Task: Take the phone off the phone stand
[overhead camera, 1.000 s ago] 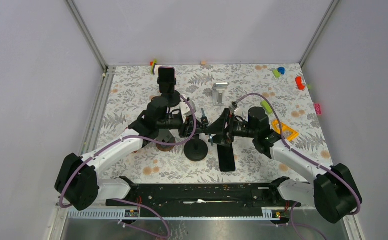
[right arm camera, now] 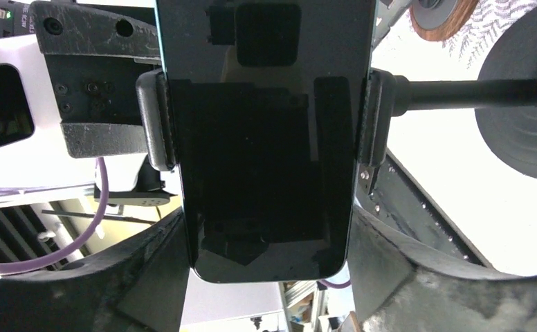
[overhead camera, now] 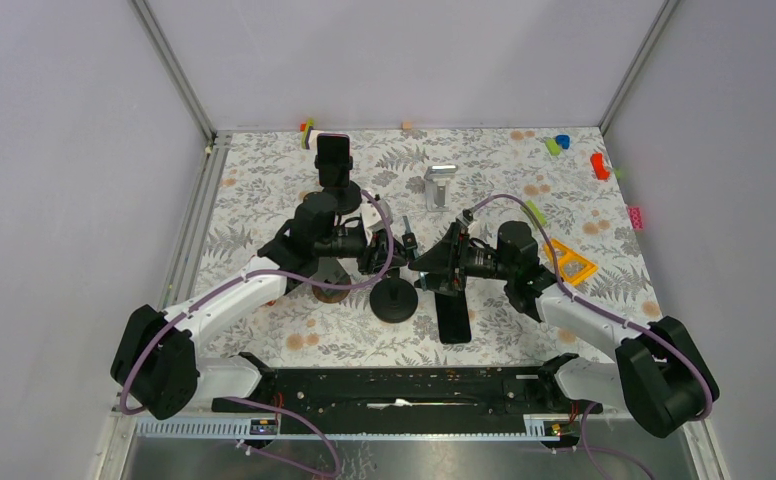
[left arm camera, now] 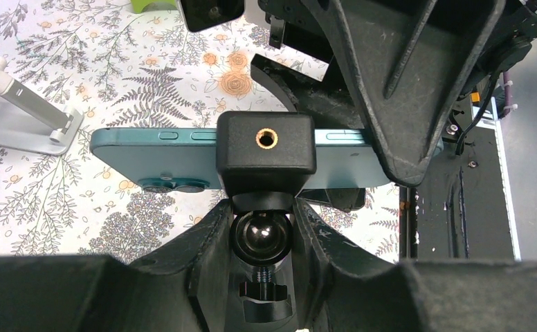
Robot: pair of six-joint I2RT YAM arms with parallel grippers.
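Observation:
A phone with teal edges [left arm camera: 158, 155] and a dark screen [right arm camera: 266, 207] is held in the black clamp [left arm camera: 266, 153] of a stand, whose round base [overhead camera: 393, 301] rests on the table. My left gripper is shut on the stand's ball joint, just behind the clamp. The right gripper straddles the phone's free end, a finger at each long edge. Its big black finger [left arm camera: 411, 104] overlaps the upper edge in the left wrist view. Whether both fingers press on the phone cannot be told. The clamp's pads [right arm camera: 376, 117] still sit against the phone's sides.
Another phone [overhead camera: 454, 320] lies flat in front of my right gripper. Behind the left arm stands a second black stand with a phone [overhead camera: 334, 158]. A white stand [overhead camera: 440, 187] is at the back, and a yellow frame [overhead camera: 570, 262] lies to the right.
The right arm has shifted slightly to the left, its gripper moving a little toward the stand. The left arm looks nearly still, and the phone remains in the clamp.

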